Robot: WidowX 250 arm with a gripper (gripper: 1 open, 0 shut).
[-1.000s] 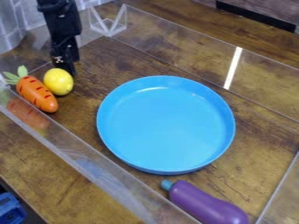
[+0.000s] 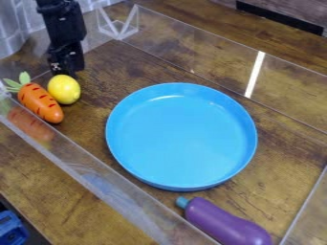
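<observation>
The black gripper [image 2: 67,65] hangs at the upper left, just above and behind a yellow lemon [image 2: 64,89]; its fingertips are small and dark, and their spread is hard to make out. An orange toy carrot [image 2: 40,101] with green leaves lies left of the lemon. A round light blue plate [image 2: 182,134] fills the centre. A purple toy eggplant [image 2: 227,222] lies at the bottom right, below the plate.
Clear low walls surround the wooden work surface [image 2: 141,67]. A blue object [image 2: 10,230] sits outside at the lower left corner. Bare wood lies behind and right of the plate.
</observation>
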